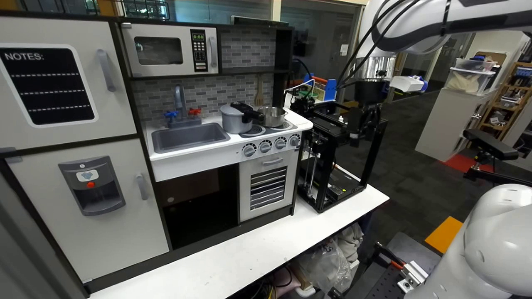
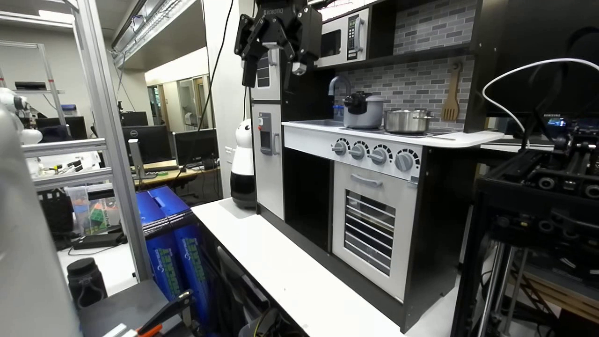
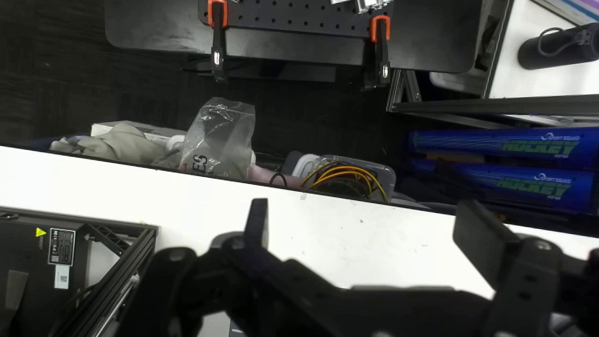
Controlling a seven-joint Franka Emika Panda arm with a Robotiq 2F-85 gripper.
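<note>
My gripper is open, its two fingers wide apart with nothing between them. In the wrist view it hangs over the white table point(image 3: 348, 252). Exterior view 2 has it high in front of the toy kitchen, pointing down, clear of everything on the counter. On the kitchen's stove stand a grey lidded pot point(image 2: 365, 115) with a black handle and, beside it, a small open metal pot point(image 2: 407, 120). The toy kitchen also has a sink point(image 1: 189, 137), a shut microwave point(image 1: 162, 50) and a shut oven door point(image 1: 267, 187).
A black-framed 3D printer point(image 1: 324, 184) stands on the table, right of the kitchen in exterior view 1. A wooden spatula point(image 2: 451, 95) hangs on the back wall. The table strip in front of the kitchen is bare. Bags and cables lie below its edge.
</note>
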